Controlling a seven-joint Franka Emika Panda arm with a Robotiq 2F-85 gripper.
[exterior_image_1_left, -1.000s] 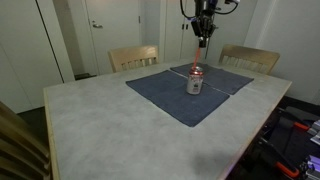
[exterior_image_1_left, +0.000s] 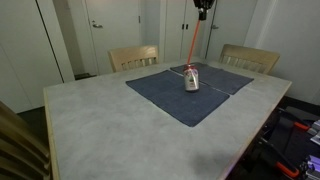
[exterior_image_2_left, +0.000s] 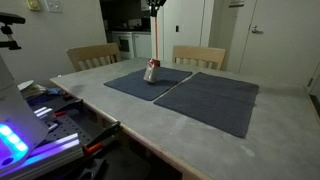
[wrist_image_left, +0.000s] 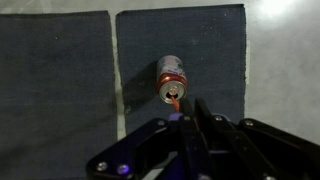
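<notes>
A silver and red can (exterior_image_1_left: 191, 80) leans slightly on a dark mat, and the wrist view shows its top end towards my gripper. From the can's top a long orange-red straw (exterior_image_1_left: 194, 45) rises to my gripper (exterior_image_1_left: 202, 13), high above the table. In exterior view 2 the straw (exterior_image_2_left: 154, 38) stands almost vertical between the can (exterior_image_2_left: 152, 71) and the gripper. My gripper is shut on its upper end. In the wrist view the straw (wrist_image_left: 175, 103) is seen nearly end-on over the can (wrist_image_left: 171, 78); its lower end is hidden at the can's top.
Dark mats (exterior_image_2_left: 213, 95) lie side by side on the pale table (exterior_image_1_left: 105, 120). Wooden chairs (exterior_image_1_left: 134, 57) stand along the far edge. The table's left half in exterior view 1 is bare.
My gripper has risen, and much more of the straw shows above the can. The can, upright before, now leans and has shifted slightly left in exterior view 1.
</notes>
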